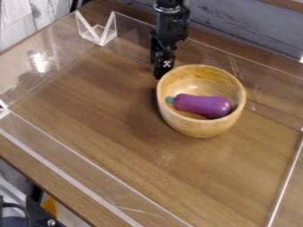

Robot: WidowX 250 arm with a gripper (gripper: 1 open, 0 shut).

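Note:
A wooden bowl [201, 124] rests on the wooden table, right of centre, with a purple eggplant [204, 105] inside it. My black gripper [164, 67] hangs at the back, its tip just beyond the bowl's upper left rim. Its fingers are small and dark here, and I cannot tell how far apart they are or whether anything is between them.
A clear plastic piece [97, 27] stands at the back left. The table [106, 133] is bare to the left and in front of the bowl. A wall runs along the back.

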